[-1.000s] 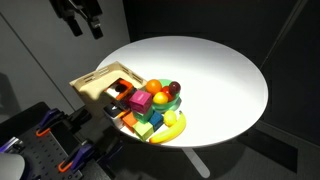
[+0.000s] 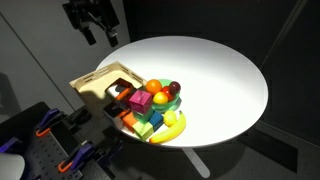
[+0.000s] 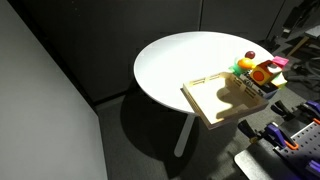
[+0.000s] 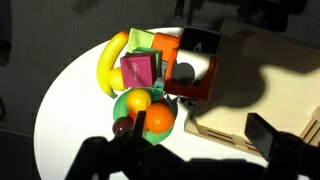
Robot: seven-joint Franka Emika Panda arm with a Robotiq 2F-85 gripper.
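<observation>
My gripper (image 2: 101, 36) hangs high above the wooden tray (image 2: 82, 84), its fingers wide apart and nothing between them. In the wrist view the two dark fingers (image 4: 262, 135) stand near the lower edge, well above the table. The tray's bare floor (image 4: 238, 90) holds only a shadow. Beside the tray sit an orange and black box with a white part (image 4: 190, 68) and a dark pink box (image 4: 139, 70). A green bowl (image 4: 120, 106) carries an orange (image 4: 159, 118) and other round fruit.
A yellow banana (image 2: 169, 131) lies at the near table edge, next to a yellow fruit (image 2: 170, 118) and several coloured blocks (image 2: 143, 131). The far and right parts of the white table (image 2: 220, 80) are clear.
Over the last second my gripper has moved a little right and lower in exterior view 1, still open. The objects on the table have not visibly moved.
</observation>
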